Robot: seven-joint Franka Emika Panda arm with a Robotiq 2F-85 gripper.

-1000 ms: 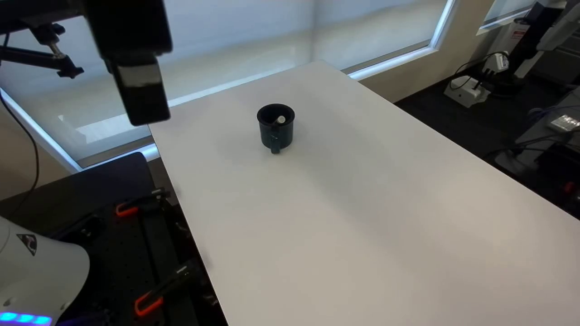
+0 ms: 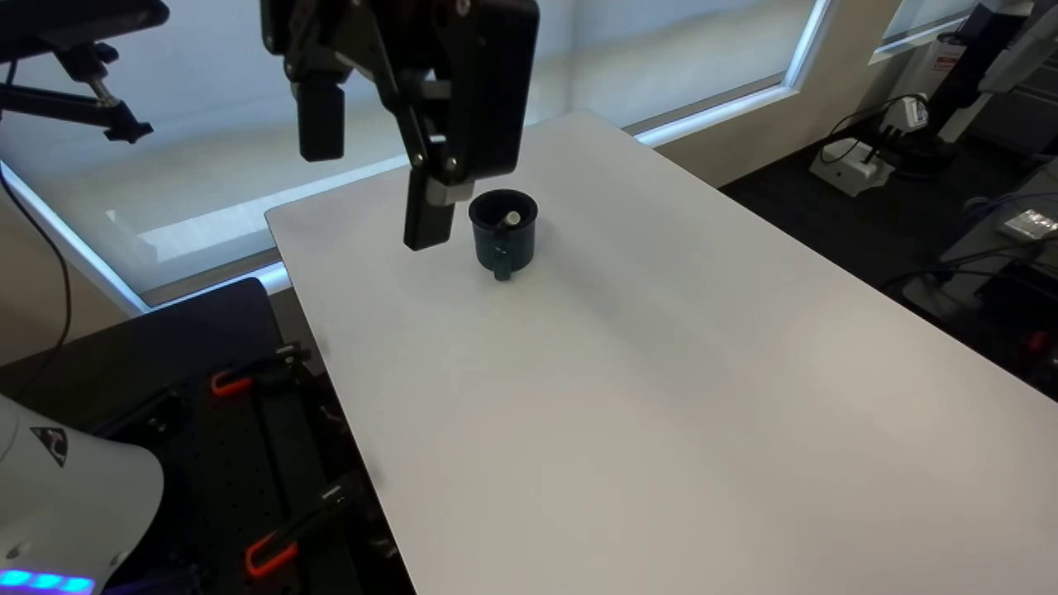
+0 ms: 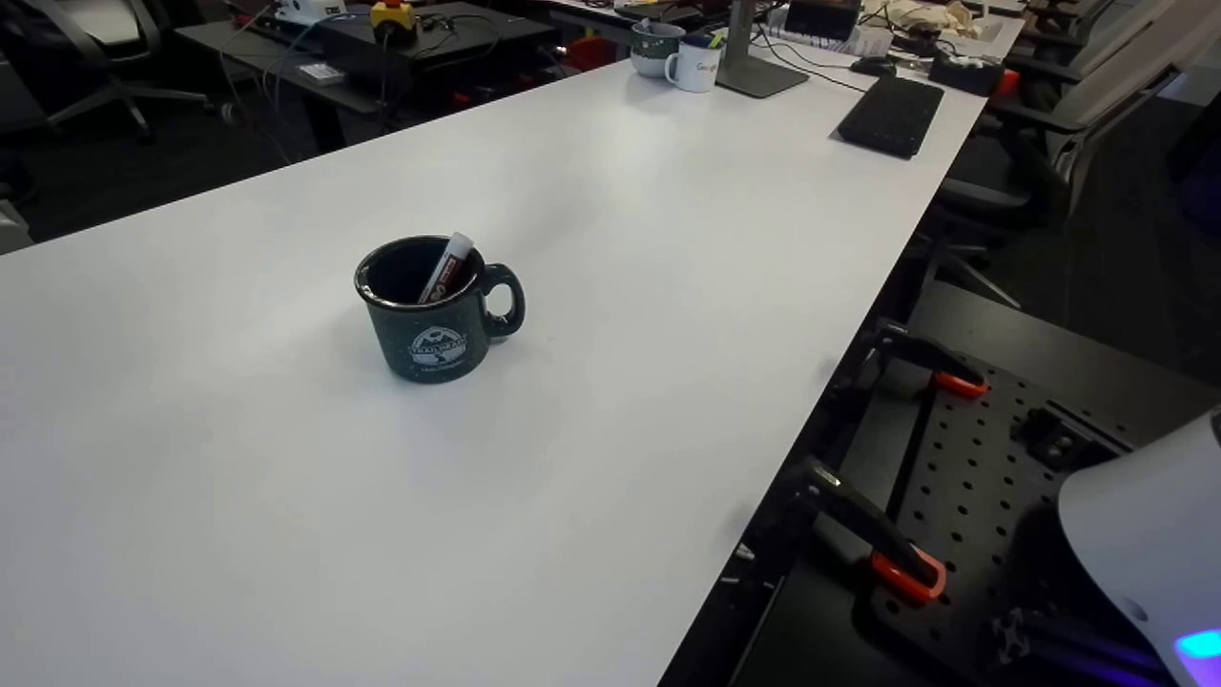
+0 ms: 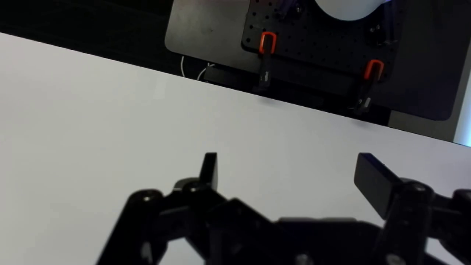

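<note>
A dark green mug (image 2: 485, 238) stands upright on the white table, its handle toward the camera in exterior view 1. Exterior view 2 shows the same mug (image 3: 425, 343) with a pale logo on its side and a white-ended marker (image 3: 447, 269) leaning inside it. My gripper (image 2: 372, 198) hangs in the air above the table, left of the mug in exterior view 1. In the wrist view the gripper is open, its black fingers wide apart with only bare tabletop below. The mug is outside the wrist view, and the gripper is outside exterior view 2.
Most of the white table (image 2: 645, 416) is clear. Two clamps with orange-red ends, one of them a near clamp (image 2: 269, 555), sit along the robot-side edge. Farther down the table are a white mug (image 3: 693, 67), a monitor stand and a black keyboard (image 3: 893, 114).
The gripper has moved right in exterior view 1, closer to the mug's place in the picture, and has turned so both fingers show. The mug and marker have not moved.
</note>
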